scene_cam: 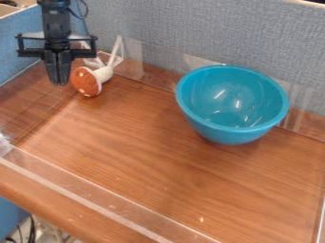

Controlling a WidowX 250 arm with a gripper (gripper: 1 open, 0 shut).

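My black gripper [59,76] hangs at the upper left over the wooden table, its fingers close together and shut, with nothing visible between them. Just right of it lies an orange and white toy [86,82], with white strands [112,57] rising toward the back wall; the gripper's body partly hides the strands. A teal bowl [231,128] stands empty on the right half of the table.
A grey padded wall [216,33] runs along the back, with a blue padded side [13,47] at the left. The middle and front of the wooden table [165,180] are clear. Cables show below the front left edge.
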